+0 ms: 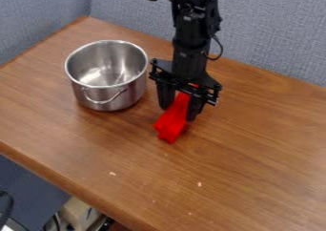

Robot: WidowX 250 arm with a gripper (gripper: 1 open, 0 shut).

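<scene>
A red block point(173, 125) rests on the wooden table point(230, 178), tilted, its upper part between the fingers of my black gripper point(182, 99), which is shut on it from above. The fingers hide part of the block's top. A shiny metal pot point(107, 73) stands to the left of the gripper, with nothing visible inside.
The table is clear to the right and in front. A grey padded wall point(274, 34) runs along the back. Dark cables lie beyond the table's edge at the lower left.
</scene>
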